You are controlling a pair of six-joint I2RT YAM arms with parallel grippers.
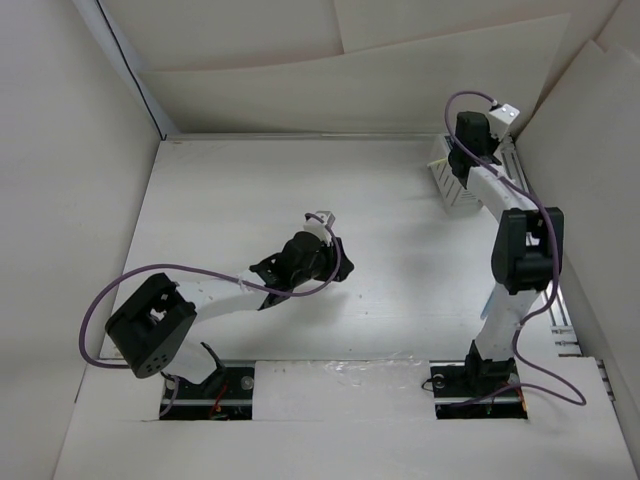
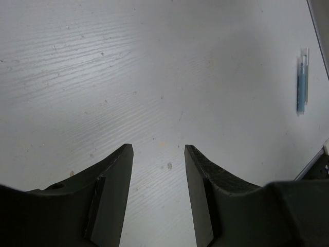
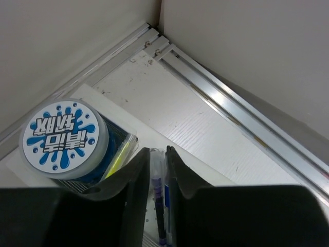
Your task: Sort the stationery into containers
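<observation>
My right gripper is over the white basket (image 1: 449, 190) at the back right. In the right wrist view, pens (image 3: 159, 206) with purple and blue show at its fingertips; whether they are held is unclear. A round tub (image 3: 59, 137) with blue splash print sits beside a yellow marker (image 3: 117, 160). My left gripper hangs over bare table at the centre left, open with nothing between its fingers. Pale blue pens (image 2: 301, 87) lie on the table at the right of the left wrist view, near the right arm in the top view.
The middle and left of the table (image 1: 230, 185) are clear. Metal rails (image 3: 216, 95) and white walls border the basket's corner. The right arm stretches along the table's right side.
</observation>
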